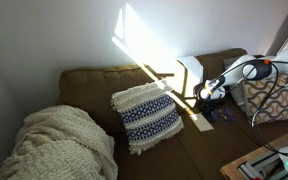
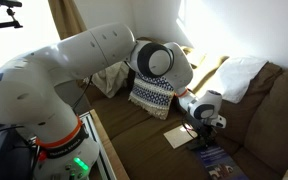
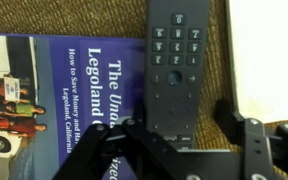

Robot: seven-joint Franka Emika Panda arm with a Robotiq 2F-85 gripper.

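Note:
A dark remote control (image 3: 176, 65) with number keys runs up the middle of the wrist view. Around its lower end, my gripper stands part open, one finger on each side. A gap shows between the remote and the right finger. Whether the left finger touches it is hard to tell. In exterior view 2 the gripper (image 2: 205, 140) is low over the sofa seat, and the remote cannot be made out clearly there.
Left of the remote lies a blue Legoland book (image 3: 84, 75), partly beneath it. A pale flat item (image 3: 269, 55) lies close on the right. On the sofa are a blue-and-white pillow (image 1: 149, 117), a patterned cushion (image 1: 269, 98) and a cream blanket (image 1: 59, 145).

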